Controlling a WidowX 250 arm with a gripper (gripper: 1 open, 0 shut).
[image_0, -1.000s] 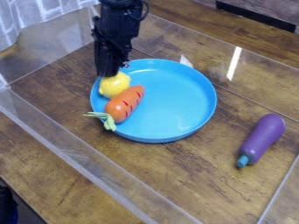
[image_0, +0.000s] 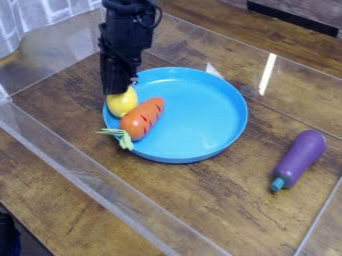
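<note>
My black gripper (image_0: 122, 76) reaches down from the top over the left rim of a blue plate (image_0: 201, 115), just above a yellow toy (image_0: 122, 103) that is partly hidden under it. Whether its fingers touch the yellow toy is unclear. An orange carrot (image_0: 142, 119) with green leaves lies on the plate's left part, beside the yellow toy, its leaves over the rim.
A purple eggplant (image_0: 301, 157) lies on the wooden table (image_0: 214, 205) to the right of the plate. Clear walls edge the left side and front left. The plate's right half is empty.
The gripper has moved a little to the left, and the yellow toy under it has shifted slightly left toward the plate's rim.
</note>
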